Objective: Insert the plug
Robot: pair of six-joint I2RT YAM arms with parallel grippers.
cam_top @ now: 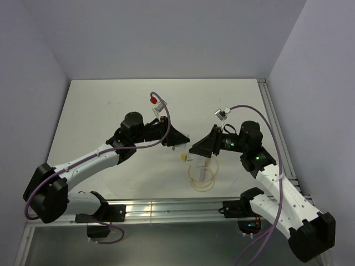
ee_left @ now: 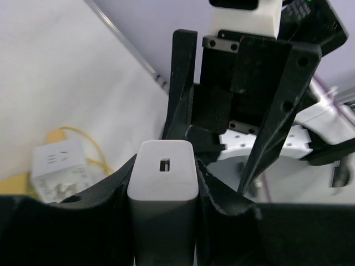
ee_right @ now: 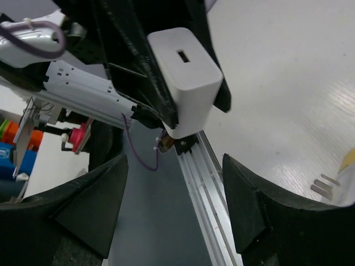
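Observation:
My left gripper is shut on a white block (ee_left: pixel 163 172), rectangular and rounded, with a small dark slot in its end face. In the right wrist view that block (ee_right: pixel 186 77) stands between the left fingers, slot showing. My right gripper is open, its two fingers wide apart with only background between them. From above, the right gripper (cam_top: pixel 198 148) hovers over a white piece (cam_top: pixel 195 160) with a yellow end and a cable. At the right wrist view's right edge, metal prongs (ee_right: pixel 323 187) stick out beside something yellow, probably the plug, mostly cut off.
A yellow cable (cam_top: pixel 202 187) lies looped on the white table (cam_top: pixel 105 111), in front of the white piece. Metal rails (cam_top: pixel 166 210) run along the front edge. The left and back of the table are clear. The two grippers are close together.

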